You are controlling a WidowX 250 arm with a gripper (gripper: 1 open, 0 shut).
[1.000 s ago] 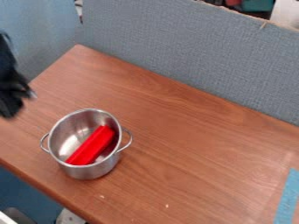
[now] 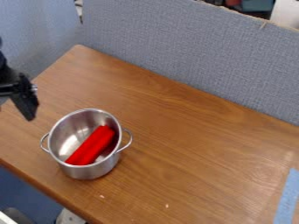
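A steel pot (image 2: 98, 168) with two wire handles stands on the wooden table's near left part. Inside it lies a long red object (image 2: 91, 144), tilted from lower left to upper right. My gripper (image 2: 21, 100) is at the left edge of the view, dark and partly cut off, above and left of the pot, apart from it. The state of its fingers is hard to make out.
The wooden table (image 2: 198, 149) is bare to the right of and behind the pot. Grey padded panels (image 2: 176, 44) border it at the back and left. A pale blue strip (image 2: 286, 197) shows at the lower right.
My gripper was larger in view a second ago. The pot and red object are unmoved.
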